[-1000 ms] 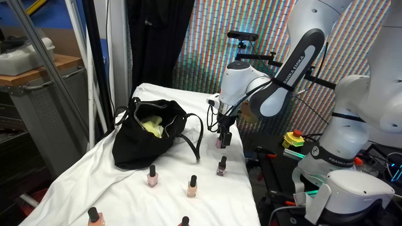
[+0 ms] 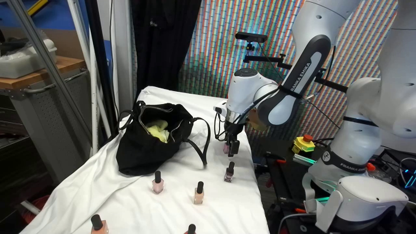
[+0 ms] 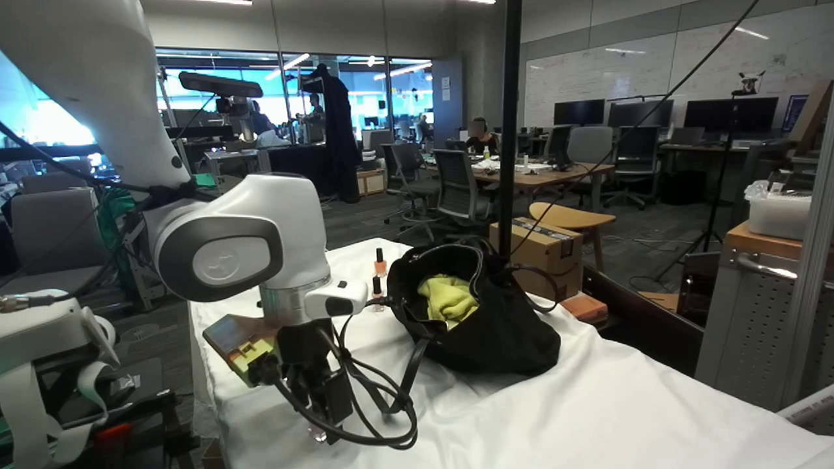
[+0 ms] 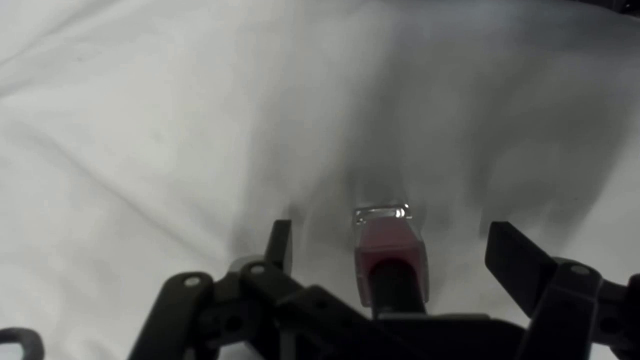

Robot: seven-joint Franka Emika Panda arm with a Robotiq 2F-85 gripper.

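My gripper is open, pointing down over the white cloth. Between its spread fingers stands an upright pink nail polish bottle with a black cap; neither finger appears to touch it in the wrist view. In exterior view 1 the same bottle is mostly hidden behind the gripper. A dark mauve bottle stands just in front of it. The black bag sits open to the left, with yellow-green cloth inside.
A pale pink bottle, a peach bottle and an orange-toned bottle stand nearer the front. Another black cap shows at the bottom edge. The bag's strap lies between bag and gripper.
My gripper has come slightly lower around the pink bottle, and the arm has shifted a little with it. The bag and the other bottles stay where they were.
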